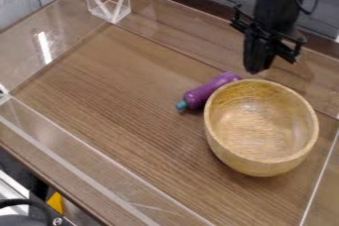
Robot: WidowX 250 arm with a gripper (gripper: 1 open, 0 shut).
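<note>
A black robot gripper (256, 56) hangs at the upper right of the camera view, above and behind a large pale yellow bowl (259, 131). It is shut, with nothing seen between its fingers. A purple cylindrical object with a teal tip (205, 92) lies on the wooden table just left of the bowl, in front of the gripper and a little to its left.
A clear V-shaped plastic piece (109, 4) stands at the back left. The left and middle of the wooden table (93, 101) are otherwise bare. A raised edge runs along the back behind the gripper.
</note>
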